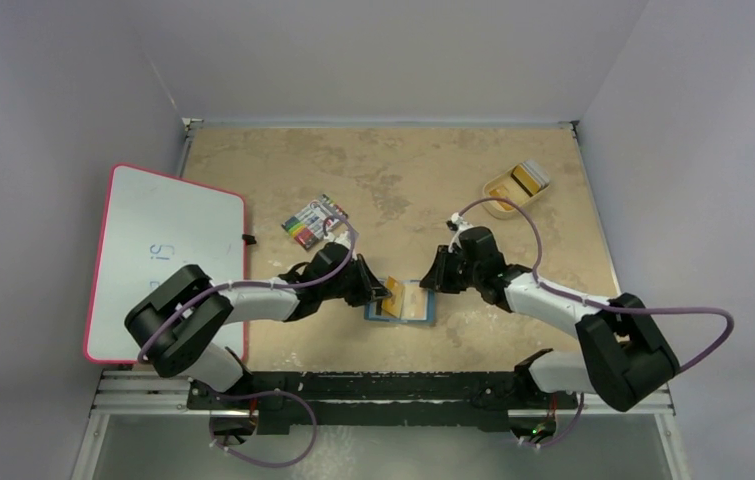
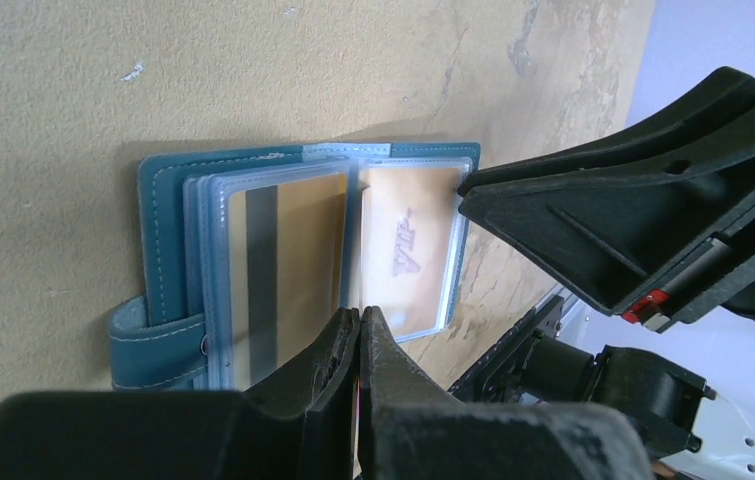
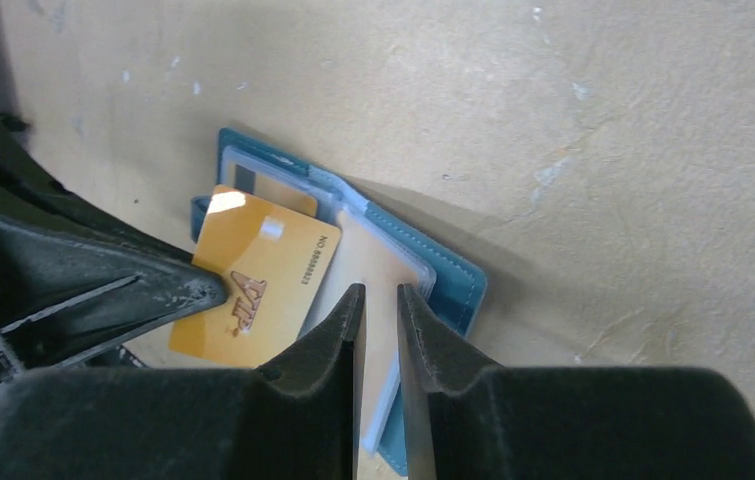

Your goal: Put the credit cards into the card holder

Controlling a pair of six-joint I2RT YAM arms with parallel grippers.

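Note:
The blue card holder point(image 1: 370, 314) lies opened flat on the table, with clear pockets on both halves. In the right wrist view an orange card point(image 3: 283, 255) is gripped by my left gripper, shut on it. That card is tilted and seen nearly edge-on from the left wrist, over the holder's fold beside the right pocket point(image 2: 408, 215). The left pocket point(image 2: 298, 255) shows a card with a dark stripe. My right gripper is slightly open at the holder's right edge, with the pocket's edge below its tips; whether it touches I cannot tell.
At the back right a tan container point(image 1: 489, 192) holds several cards. A colourful printed sheet point(image 1: 305, 226) lies behind my left arm, and a whiteboard point(image 1: 168, 215) covers the left side. The table's back middle is clear.

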